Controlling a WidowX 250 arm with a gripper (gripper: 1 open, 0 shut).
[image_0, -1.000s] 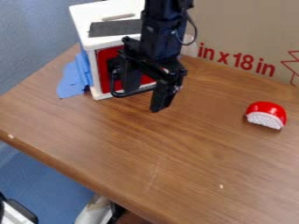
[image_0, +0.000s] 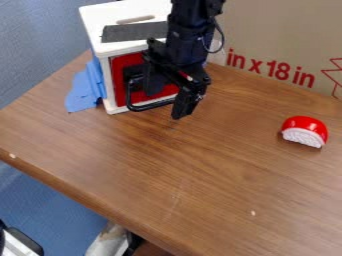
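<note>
My black gripper (image_0: 178, 96) hangs in front of a white toy-like box (image_0: 107, 15) with a red front panel (image_0: 123, 71) at the back left of the wooden table. The arm covers much of that panel and a dark part on it. Whether the fingers are open or shut, or touch anything, I cannot tell.
A red and white rounded object (image_0: 303, 130) lies at the right. Blue cloth (image_0: 82, 91) lies beside the box on the left. A cardboard panel (image_0: 281, 40) stands behind. The front and middle of the table (image_0: 174, 180) are clear.
Compared with about a second ago, my gripper sits slightly right and higher, showing more of the red panel. It is close to its position of a second ago.
</note>
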